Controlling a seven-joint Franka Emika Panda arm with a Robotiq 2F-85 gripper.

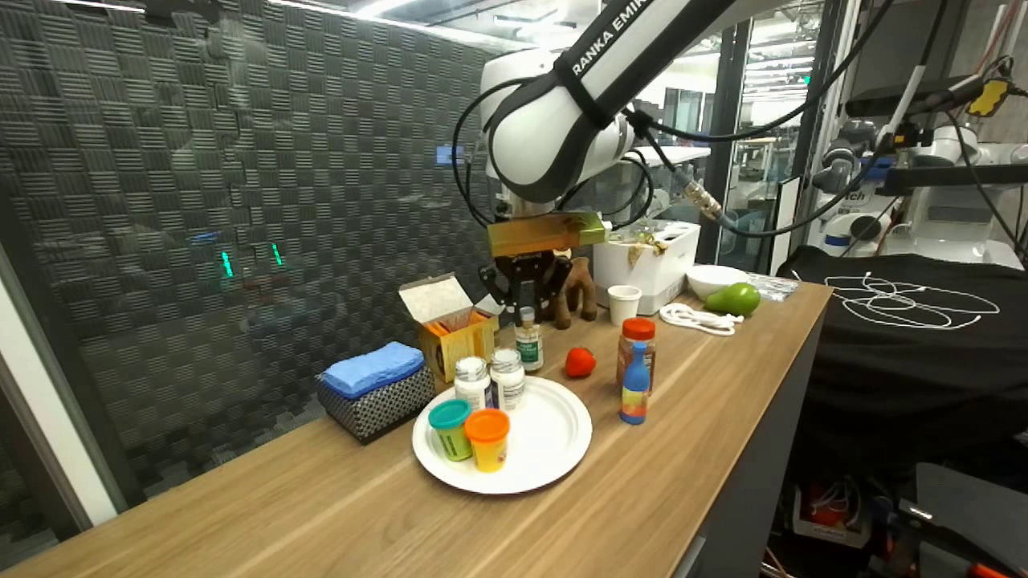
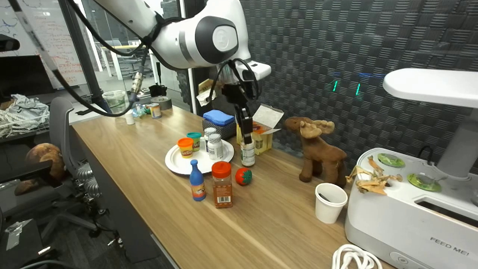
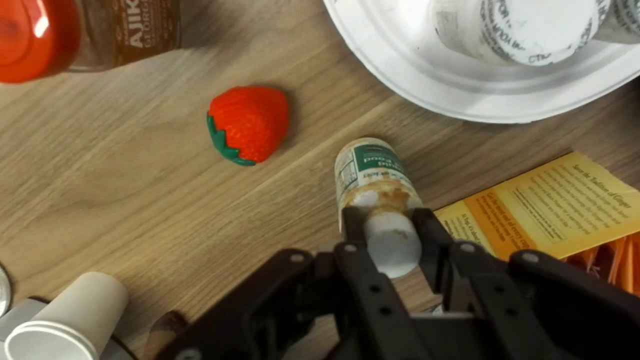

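Note:
A small white-capped bottle with a green label (image 3: 378, 165) stands on the table between the plate and the open yellow box. My gripper is shut on it, one black finger on each side of the cap. In exterior view 1 the same bottle (image 1: 529, 348) has its lower part in sight, with the gripper (image 1: 526, 304) over its top. From exterior view 2 the bottle's label (image 2: 247, 154) shows under the fingers, near the table surface; the cap is hidden there.
A white plate (image 1: 549, 433) carries two white bottles and two Play-Doh tubs. Close to the held bottle are a toy strawberry (image 3: 252, 123) and a yellow box (image 1: 458, 348). A red-capped jar (image 2: 222, 188), blue bottle (image 2: 196, 181), toy moose (image 2: 320, 152) and paper cup (image 2: 330, 204) stand around.

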